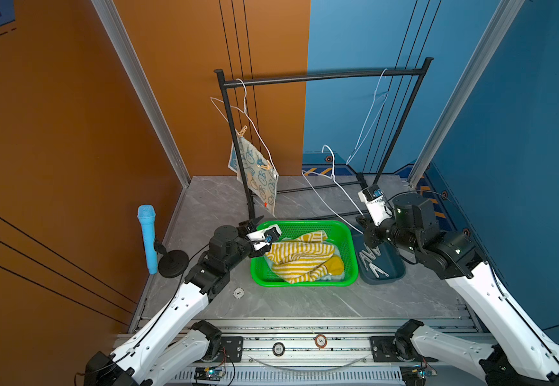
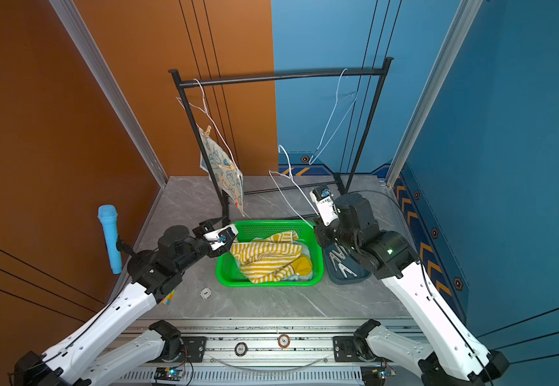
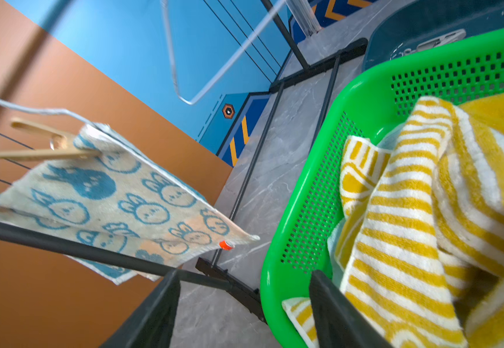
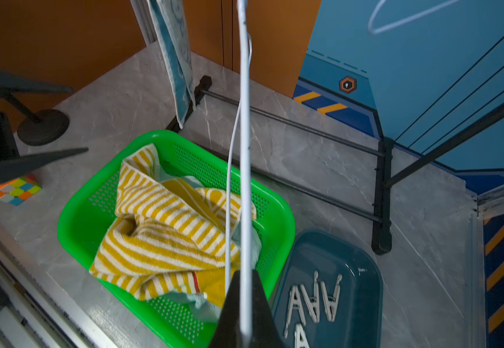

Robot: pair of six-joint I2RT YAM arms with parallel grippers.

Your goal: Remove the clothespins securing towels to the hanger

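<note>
My right gripper is shut on the wire of a bare white hanger (image 4: 245,174), raised near the green basket's right end. A patterned blue-and-cream towel (image 1: 256,170) hangs at the rack's left from another white hanger (image 1: 258,135), pinned by wooden clothespins (image 3: 60,153). Open and empty, my left gripper stands by the basket's left end, below and in front of that towel. Several pale clothespins (image 4: 312,301) lie loose in the dark blue bin (image 4: 373,290).
A yellow-striped towel (image 1: 302,260) lies in the green basket (image 1: 260,273). An empty white hanger (image 1: 368,122) hangs at the right of the black rack (image 1: 324,76). A blue microphone on a stand (image 1: 147,238) stands left. The front table strip is mostly clear.
</note>
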